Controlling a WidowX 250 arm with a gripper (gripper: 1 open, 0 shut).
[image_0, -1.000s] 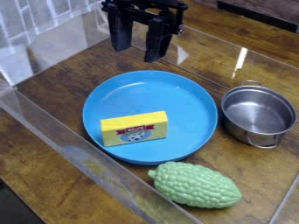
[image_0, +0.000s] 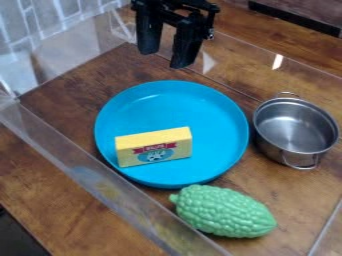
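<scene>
A black gripper (image_0: 166, 50) hangs above the back of the blue plate (image_0: 171, 108), its two fingers apart with nothing visible between them. A yellow box with a red label (image_0: 154, 146) lies on the front left part of the plate.
A steel pot (image_0: 294, 128) stands right of the plate. A green bumpy vegetable toy (image_0: 222, 211) lies in front, at the lower right. Clear walls edge the wooden surface, which has bare room at the back left.
The gripper is now slightly higher and slightly right of where it was a second ago. The objects have not moved.
</scene>
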